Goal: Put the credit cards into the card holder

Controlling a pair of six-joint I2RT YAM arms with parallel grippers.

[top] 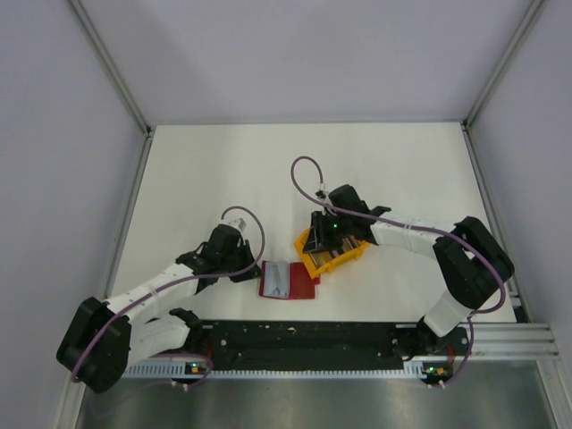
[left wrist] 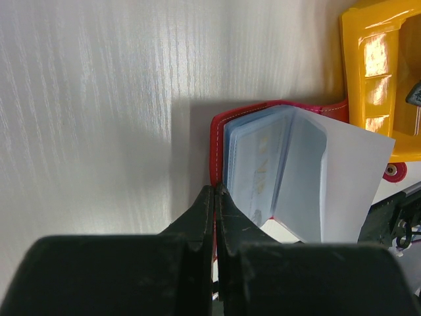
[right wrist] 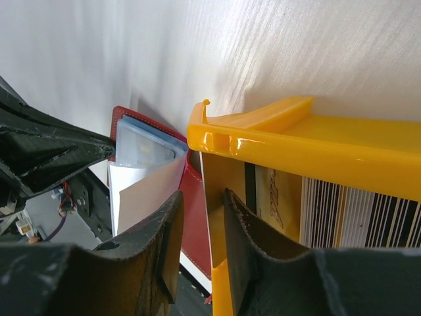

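Observation:
The red card holder [top: 304,284] lies open near the front of the table, its clear sleeves [left wrist: 253,161] facing up and some leaves standing raised. At its left edge my left gripper is shut, with the thin red border pinched between its fingertips. Several cards [right wrist: 355,217] stand on edge in a yellow box [right wrist: 296,148]. My right gripper is part open at the box's near-left end. One finger [right wrist: 172,227] is on the holder's side, the other [right wrist: 240,227] over the box's inside by a brown panel; whether that panel is a card I cannot tell.
The yellow box stands right against the holder's right side. A small red round piece [left wrist: 393,172] lies beside the box. The white table [top: 223,170] is bare behind both arms and at the right.

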